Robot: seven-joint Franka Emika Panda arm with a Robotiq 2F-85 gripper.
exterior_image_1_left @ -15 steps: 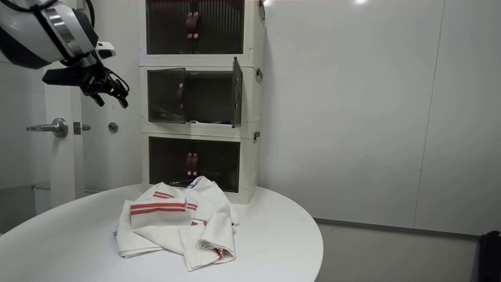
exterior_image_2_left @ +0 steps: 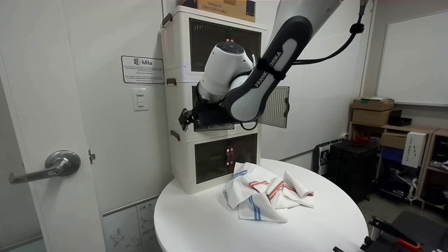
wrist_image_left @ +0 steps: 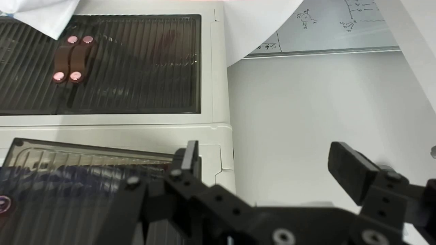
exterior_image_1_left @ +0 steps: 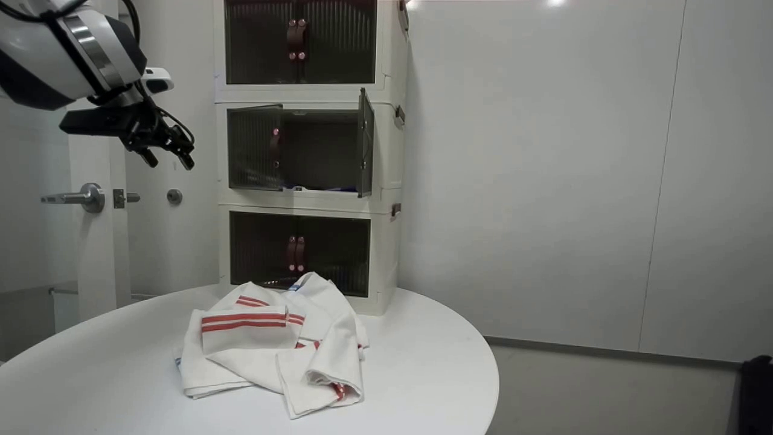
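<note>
Up at the left in exterior view 1, my gripper (exterior_image_1_left: pixel 169 161) hangs in the air beside the stacked cabinet (exterior_image_1_left: pixel 388 152). The wrist view shows its fingers (wrist_image_left: pixel 353 173) wide apart with nothing between them. The cabinet's middle compartment has both doors ajar: the left door (exterior_image_1_left: pixel 253 148) partly, the right door (exterior_image_1_left: pixel 366 145) swung well outward. One finger overlaps the left door (wrist_image_left: pixel 94 179) near its hinge side in the wrist view; whether they touch I cannot tell. Something blue shows dimly through that door. The top doors (exterior_image_1_left: pixel 337 43) and bottom doors (exterior_image_1_left: pixel 333 254) are closed.
A crumpled white cloth (exterior_image_1_left: pixel 246 370) with red and blue stripes lies on the round white table (exterior_image_1_left: pixel 427 362), before the bottom compartment. A door with a metal handle (exterior_image_2_left: pixel 63 164) stands left of the cabinet. The table's right side is clear.
My gripper has moved slightly left and down in exterior view 1. The middle compartment's left door has swung a little farther open. The cloth has not moved.
</note>
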